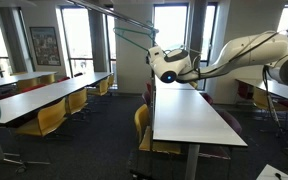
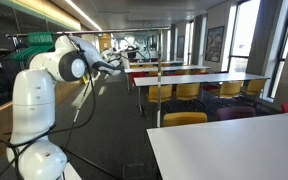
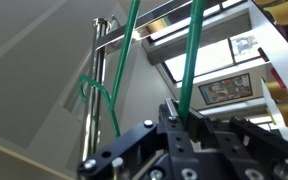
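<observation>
A green clothes hanger [image 3: 193,62] runs up out of my gripper in the wrist view, its bar held between the shut fingers. Exterior view 1 shows the hanger [image 1: 134,31] stretching left from my gripper [image 1: 154,53], just under and beside a metal rail [image 1: 124,16]. Up close, the rail [image 3: 97,85] stands left of the hanger's bars, and a green curved part shows near it. Whether that part touches the rail, I cannot tell.
More green hangers [image 2: 34,45] show at the rail's near end in exterior view 2. A thin upright post [image 2: 159,80] supports the rail. Long white tables [image 1: 192,118] with yellow chairs [image 1: 142,122] fill the room. The dark floor between them is clear.
</observation>
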